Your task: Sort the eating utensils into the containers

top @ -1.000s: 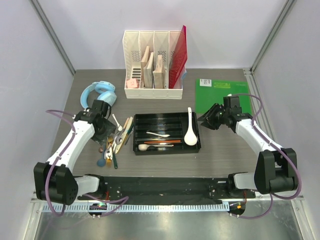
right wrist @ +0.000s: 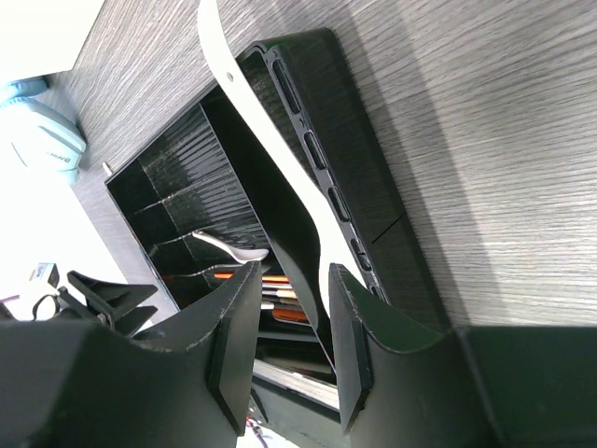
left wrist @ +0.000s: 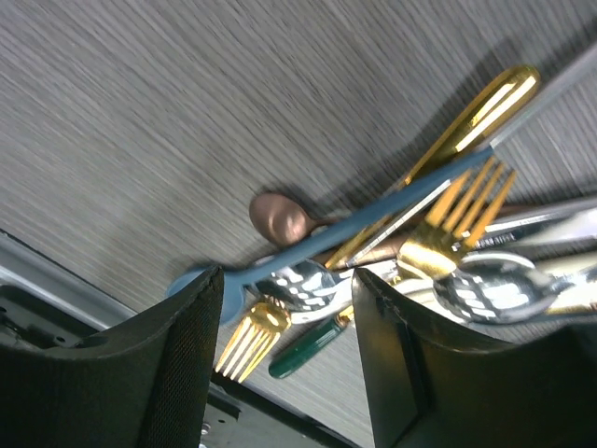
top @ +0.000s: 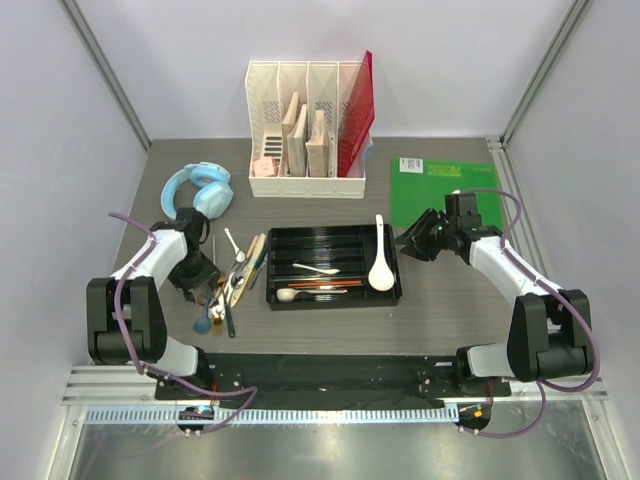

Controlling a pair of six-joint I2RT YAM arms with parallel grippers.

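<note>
A mixed pile of utensils lies on the left of the table: a blue-handled spoon [left wrist: 308,245], gold forks [left wrist: 254,338], a brown spoon [left wrist: 280,218], metal spoons [left wrist: 499,287] and a green handle [left wrist: 303,350]. Over this pile hangs my left gripper, open, its fingers apart above the blue spoon's bowl end. In the middle stands the black divided tray [top: 320,304]. It holds a small white spoon [top: 316,268], orange-brown sticks [top: 318,283], a wooden spoon [top: 288,295] and a large white ladle [top: 381,275]. Open and empty, my right gripper hovers by the tray's right side.
Blue headphones [top: 212,200] lie behind the pile. A white file rack [top: 305,187] stands at the back, and a green sheet [top: 425,185] at back right. Bare table lies right of the tray.
The left arm has swung round, its rear part moving up and right in the top view, and its gripper has shifted toward the front-left of the pile. The right arm is nearly still.
</note>
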